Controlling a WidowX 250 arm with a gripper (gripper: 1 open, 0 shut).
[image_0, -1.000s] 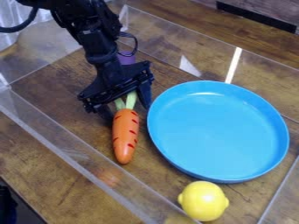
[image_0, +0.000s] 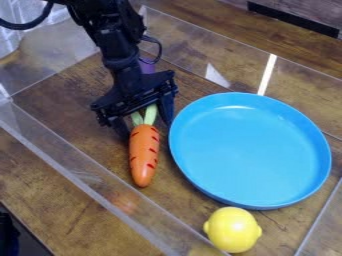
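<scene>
An orange toy carrot (image_0: 143, 155) with pale green leaves lies on the wooden surface, its tip toward the front. My black gripper (image_0: 142, 108) is low over the leafy end, with its fingers down around the leaves and apparently open. The fingertips are partly hidden by the carrot and the arm, so whether they touch it is unclear.
A large blue plate (image_0: 250, 150) sits just right of the carrot. A yellow lemon (image_0: 233, 229) lies at the front right. A purple object peeks out behind the arm. Transparent walls border the work area.
</scene>
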